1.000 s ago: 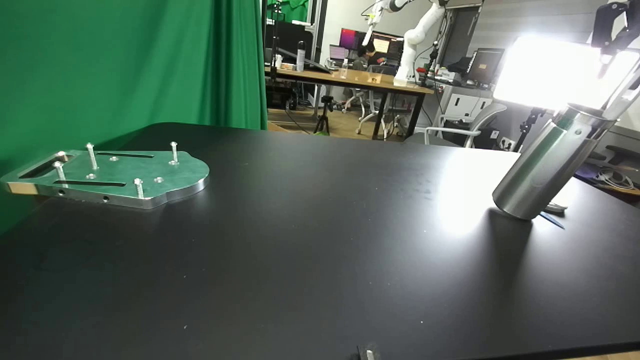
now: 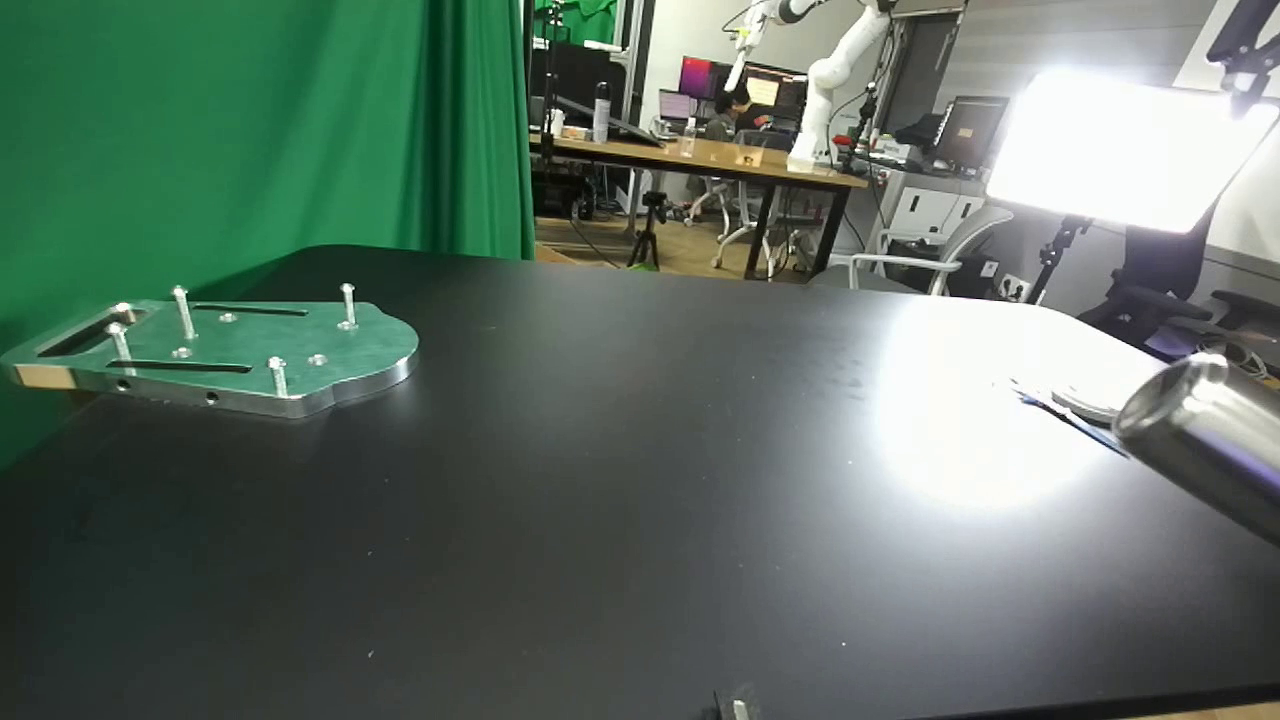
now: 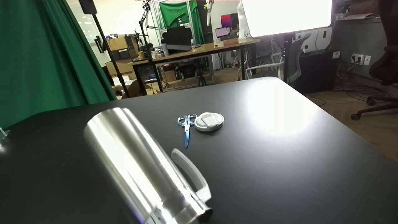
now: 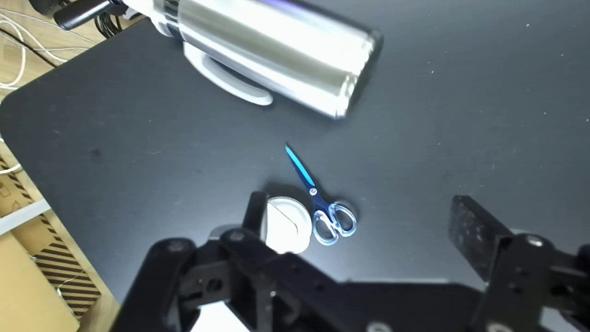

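A steel thermos jug [image 3: 138, 160] with a pale grey handle [image 3: 192, 171] lies tipped over on its side, blurred at its edges. Across the top of the wrist view the same jug [image 4: 276, 50] stretches toward the table's corner. My gripper is open wide, its dark fingers well apart, with no jug between them. Below the jug in that view are blue scissors [image 4: 313, 192] and a round white lid [image 4: 288, 224], the lid partly hidden behind the left finger. In exterior view 1 only the jug's base end [image 2: 1182, 402] shows at the right edge.
A metal plate with upright posts [image 2: 228, 348] sits at the table's far left. The middle of the black table [image 2: 624, 480] is bare. A bright light panel [image 2: 1116, 150] stands behind the table.
One second ago the jug leaned on its base edge, top tilted toward the right. It has since toppled over to the right, and the gripper appears farther right.
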